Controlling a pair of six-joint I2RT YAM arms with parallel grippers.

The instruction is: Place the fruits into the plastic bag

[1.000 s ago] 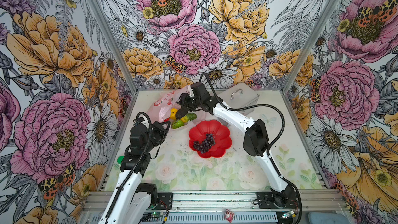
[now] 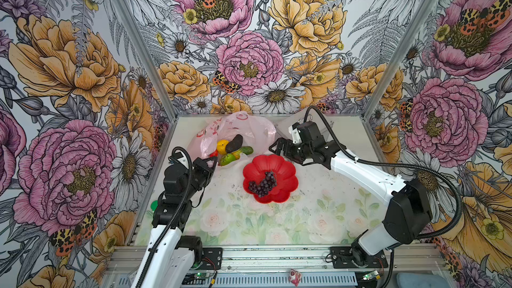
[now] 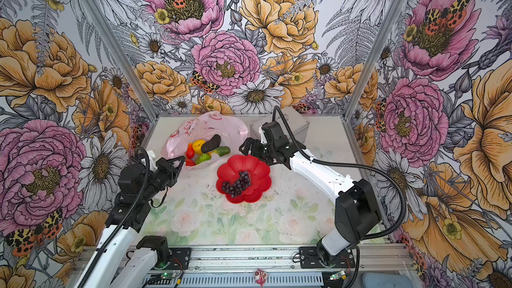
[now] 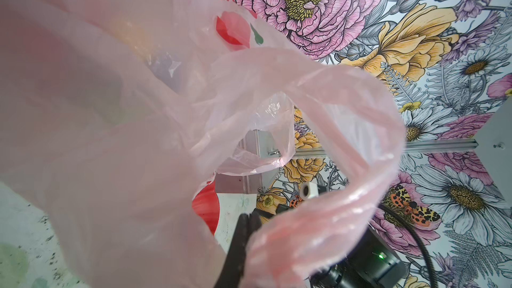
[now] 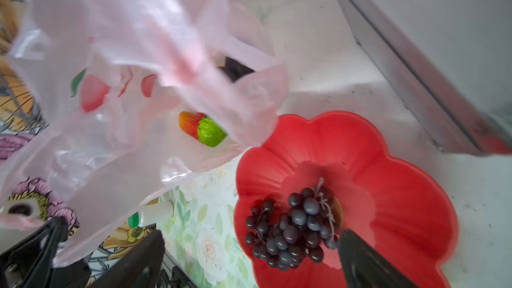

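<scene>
The pinkish translucent plastic bag point(image 2: 256, 128) lies at the back left, mouth facing forward. Inside its opening are a yellow fruit point(image 3: 198, 146), a dark avocado-like piece point(image 3: 212, 143), a green cucumber-like piece point(image 3: 220, 151) and red and green pieces. A bunch of dark grapes point(image 5: 290, 234) lies in the red flower-shaped bowl point(image 2: 282, 169), right of the bag. My left gripper point(image 2: 212, 163) is shut on the bag's edge at its left side; in the left wrist view the film bunches beside its dark fingers point(image 4: 241, 248). My right gripper point(image 2: 278, 148) hangs open over the bowl's back edge, nothing between its fingers.
A grey metal box point(image 5: 426, 48) stands behind my right arm, close to the bowl. A white bottle with a green cap point(image 5: 154, 213) is at the left edge. The front of the table is clear.
My right gripper has moved right, from the bag's mouth to above the bowl's back edge. The bag's right side now shows uncovered. My left arm has barely moved.
</scene>
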